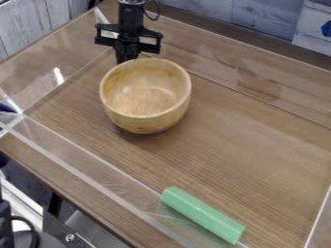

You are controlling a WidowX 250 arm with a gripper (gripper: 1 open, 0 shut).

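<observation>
A large tan bowl (pixel 145 96) sits on the wooden table in the upper left-middle of the camera view. Just behind its far rim is the black gripper (pixel 127 49), on the dark arm that comes down from the top edge. Its tips are small and partly hidden by the bowl's rim, so whether it is open or shut cannot be seen clearly. A green rectangular block (pixel 203 214) lies at the front right.
The bare wooden table (pixel 253 126) is otherwise clear to the right of the bowl and in front of it. A pale border runs along the left and right edges, with dark shapes at the bottom left.
</observation>
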